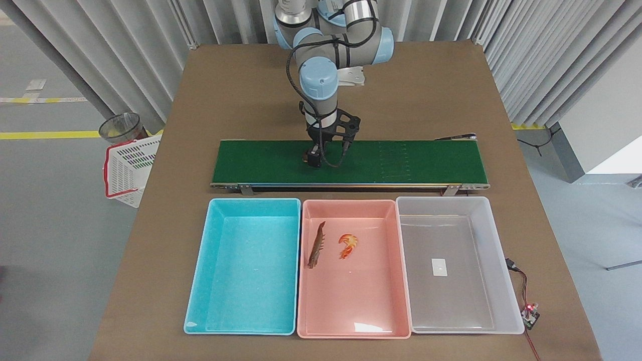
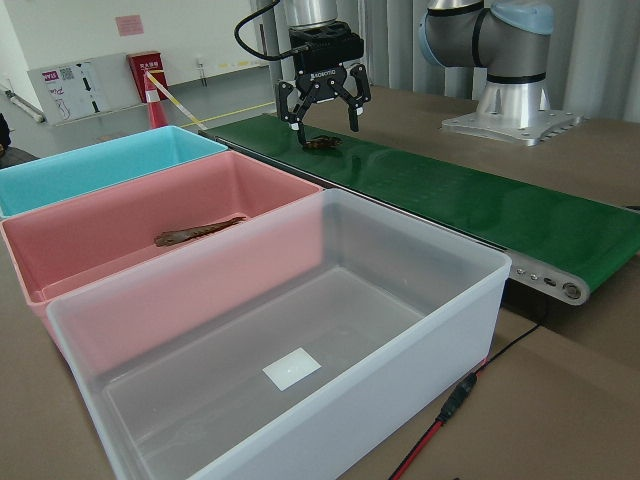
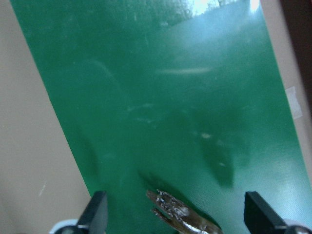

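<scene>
A dark brown shrimp-like piece (image 2: 322,142) (image 3: 183,217) lies on the green conveyor belt (image 1: 409,161) (image 2: 500,210) (image 3: 146,97), directly under my gripper (image 2: 325,118). In the left view the gripper stands open above it, and in the wrist view the piece sits between the two separated fingertips at the bottom. The front view mostly hides it behind the gripper.
Blue (image 1: 241,264), pink (image 1: 355,289) and translucent (image 1: 457,301) bins stand in a row before the belt. The pink one holds a brown piece (image 1: 316,246) and an orange piece (image 1: 347,245). A white basket (image 1: 126,168) is off the table's left edge.
</scene>
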